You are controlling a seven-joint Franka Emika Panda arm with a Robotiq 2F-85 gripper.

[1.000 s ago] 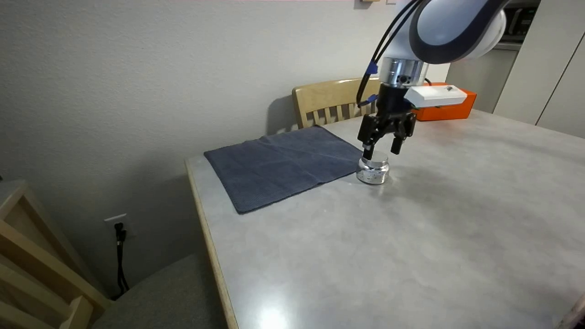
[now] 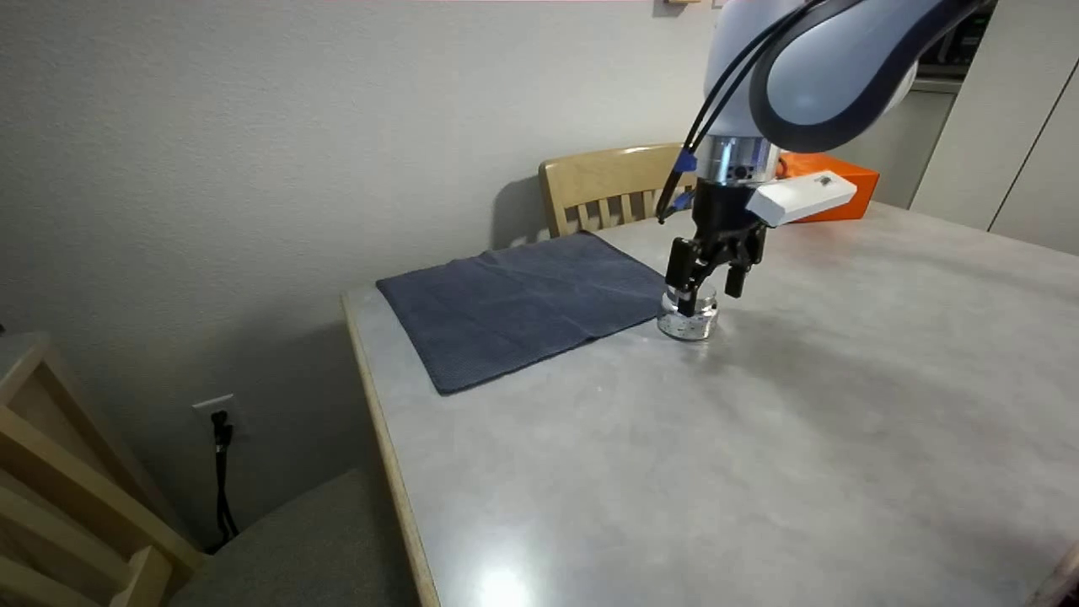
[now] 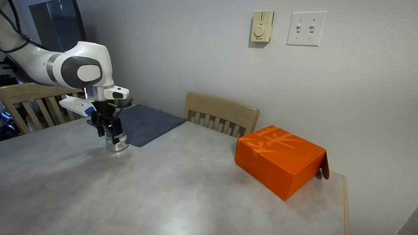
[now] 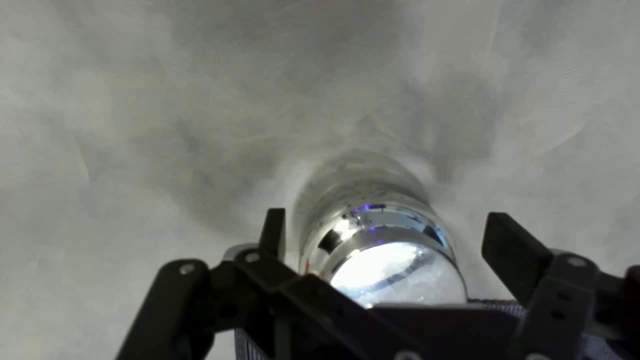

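A small shiny silver jar (image 2: 689, 324) stands upright on the grey table, right beside the corner of a dark blue cloth (image 2: 526, 303). Over it my gripper (image 2: 714, 300) points down with its fingers spread. In the wrist view the jar's bright round top (image 4: 399, 273) lies between the two black fingers, with a gap to the right finger (image 4: 516, 255); the left finger (image 4: 274, 234) is nearer. Exterior view 2 has the jar (image 3: 117, 145) partly covered by the fingers. Whether a finger touches the jar cannot be made out.
An orange box (image 3: 280, 158) with a loose flap sits near the table's far end, well away from the jar. Wooden chairs (image 3: 221, 113) stand along the wall behind. The front and middle of the table (image 2: 708, 475) are bare.
My gripper has come down around the jar, its fingers now lower than a second ago. The jar and the cloth have stayed in place.
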